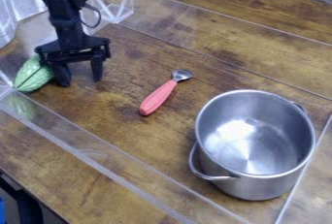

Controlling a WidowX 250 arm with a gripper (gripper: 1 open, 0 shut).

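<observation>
The black gripper (pixel 76 65) is low over the table at the upper left, directly beside a green cabbage-like object (pixel 33 73), partly behind it; whether its fingers touch or hold the object is unclear. A pink-handled utensil (pixel 162 95) with a metal head lies on the wooden table in the middle. A steel pot (pixel 254 141) with handles stands at the lower right.
Clear low walls (pixel 91 167) border the work area. The wooden table (pixel 220 44) is bare toward the back and centre right. A dark edge runs along the top right.
</observation>
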